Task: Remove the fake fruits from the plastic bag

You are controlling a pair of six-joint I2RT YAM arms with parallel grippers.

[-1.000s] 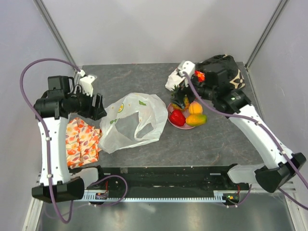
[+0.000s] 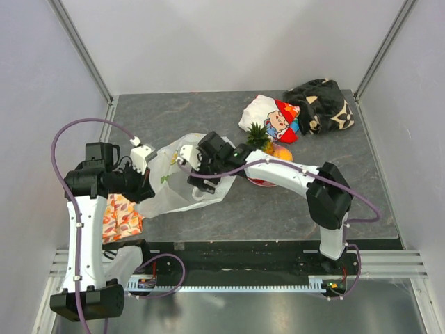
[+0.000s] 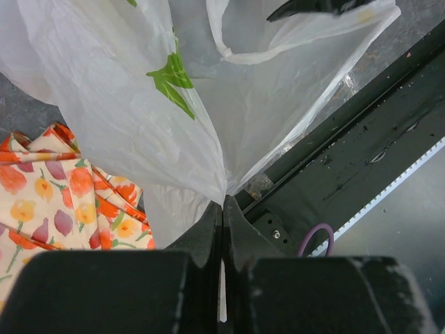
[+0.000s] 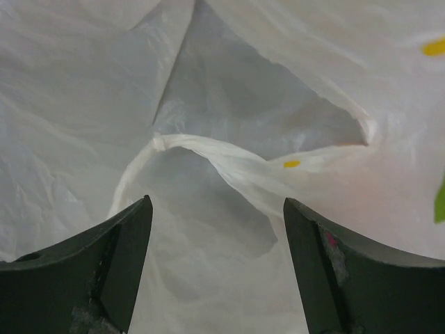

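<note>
The white plastic bag [image 2: 169, 198] with green and yellow print lies crumpled on the table's left half. No fruit shows inside it. My left gripper is shut on the bag's edge, the thin film bunched between its fingertips. Over the bag's handle side, my right gripper stands part open, with loose film [image 4: 208, 264] below and between its fingers but not gripped. The fruits sit in a bowl right of the bag: an orange fruit [image 2: 282, 153] and a pineapple [image 2: 259, 137] show, while the right arm covers most of the rest.
A floral orange cloth [image 3: 42, 202] lies at the left, partly under the left arm. At the back right are a cartoon-print white bag [image 2: 268, 115] and a dark patterned pouch [image 2: 320, 104]. Bare table [image 2: 278, 223] spreads across the front middle and right.
From over the fruit bowl, the right gripper has swung left and now hangs over the bag. The left gripper came down to the bag's left edge and shut on it.
</note>
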